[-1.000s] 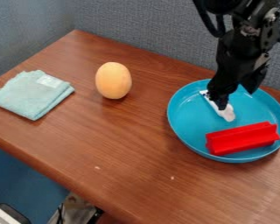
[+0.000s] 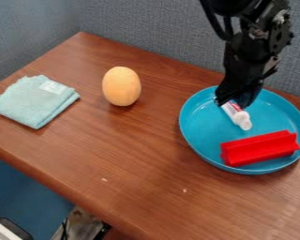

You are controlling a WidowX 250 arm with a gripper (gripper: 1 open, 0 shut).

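Observation:
My black gripper point(image 2: 235, 92) hangs over the back of a blue plate point(image 2: 201, 136), its fingertips down at a small white tube point(image 2: 238, 117) with some red on it. The tube lies on the plate, partly hidden behind the fingers; whether they grip it I cannot tell. A red block point(image 2: 259, 148) lies at the front of the plate.
An orange egg-shaped object point(image 2: 121, 86) stands left of the plate. A folded light-blue cloth point(image 2: 35, 101) lies at the table's left. The wooden table point(image 2: 127, 178) is clear at the front; a grey partition is behind.
The gripper has shifted a little up and toward the back left, uncovering more of the white tube. The other things stay in place.

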